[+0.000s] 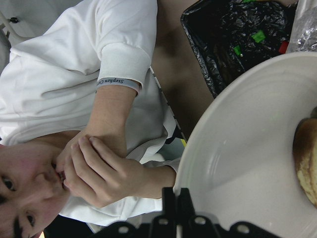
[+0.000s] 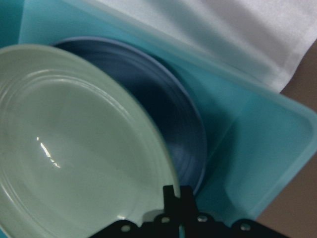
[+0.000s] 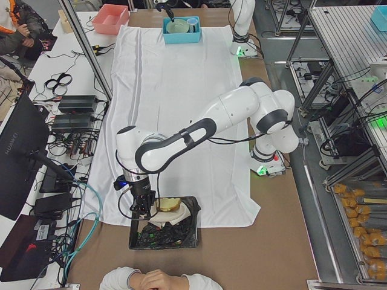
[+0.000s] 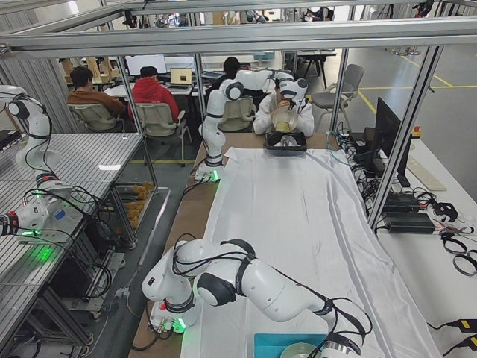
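Note:
My left gripper is shut on the rim of a white plate (image 1: 237, 144) carrying a bread slice (image 1: 304, 158), tilted above a black bin (image 3: 163, 238) lined with a bag and holding rubbish. My right gripper is shut on the rim of a pale green plate (image 2: 74, 139), which is over a dark blue plate (image 2: 173, 114) in a blue tub (image 2: 262, 148) at the cloth's far end.
A person (image 1: 74, 74) sits at the near table edge by the bin, hands at the face in the left wrist view. The white cloth (image 3: 175, 72) between bin and tub is clear. A pink bin (image 3: 110, 18) stands at the far left.

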